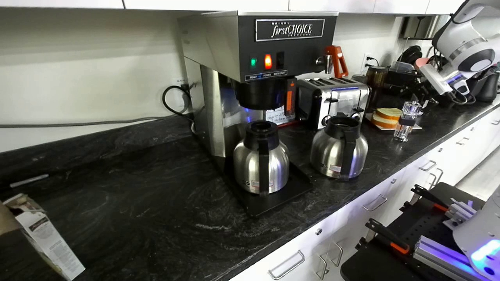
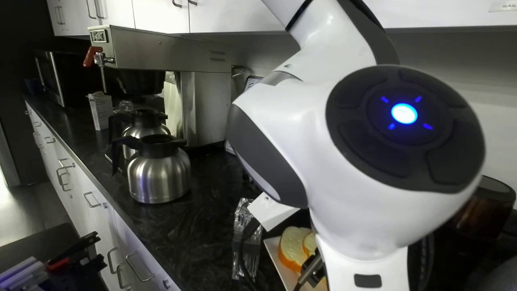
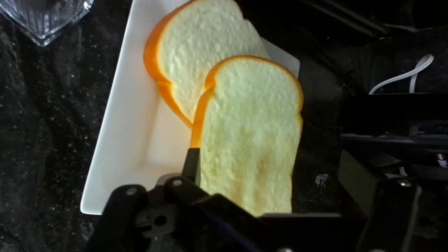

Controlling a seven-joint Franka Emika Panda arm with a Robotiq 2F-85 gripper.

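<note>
Two slices of bread with orange-brown crusts lie overlapping on a white rectangular plate (image 3: 111, 147). The upper slice (image 3: 252, 121) faces up in the wrist view, with faint brown marks toward its near end; the lower slice (image 3: 205, 46) is partly covered. My gripper is open over the near end of the upper slice. Its left fingertip (image 3: 191, 163) appears against or just above that slice's left edge, while the right finger (image 3: 356, 182) stands clear of the right edge. Exterior view 2 shows the bread (image 2: 292, 247) partly behind the arm.
A clear grinder (image 1: 405, 122) stands close beside the plate. Further along are a chrome toaster (image 1: 335, 100), a steel carafe (image 1: 323, 152) and a coffee machine (image 1: 213, 51) with another carafe (image 1: 241, 164). A white cord (image 3: 401, 76) lies right of the plate.
</note>
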